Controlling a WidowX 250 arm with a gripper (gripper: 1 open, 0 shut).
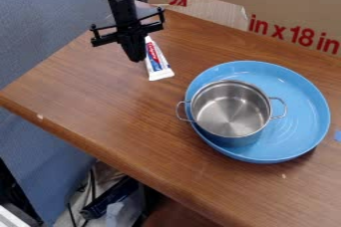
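Observation:
The black gripper (pixel 136 50) is over the upper middle of the wooden table, pointing down at the upper end of a white toothpaste tube (pixel 158 64) with red and blue print. Its fingertips are dark and small, so I cannot tell whether they are open or shut, or whether they touch the tube. To the right, a steel pot (pixel 230 113) with two handles sits on a light blue plate (pixel 294 92).
Cardboard with red print (pixel 280 12) stands behind the table (pixel 80 87). The left part of the tabletop is clear. The table's edge drops off at the left, with cables and items below.

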